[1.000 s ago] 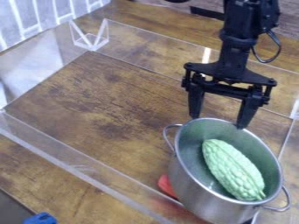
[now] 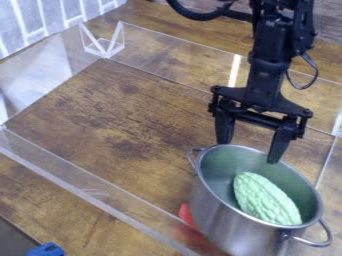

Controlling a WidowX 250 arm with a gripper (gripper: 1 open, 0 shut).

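My black gripper (image 2: 251, 139) hangs open over the back rim of a large steel pot (image 2: 221, 210), with nothing between its fingers. The pot stands at the lower right, with loop handles on its sides. Inside it lies a pale green, bumpy bitter melon (image 2: 265, 200), below and apart from the fingertips.
Clear plastic walls border the wooden worktop (image 2: 107, 120), whose left and middle are bare. A red object (image 2: 186, 216) is partly hidden at the pot's left. A blue item (image 2: 43, 249) sits at the lower left corner.
My gripper has come down and slightly left, toward the pot. The bitter melon looks a little smaller or lower in the pot than before.
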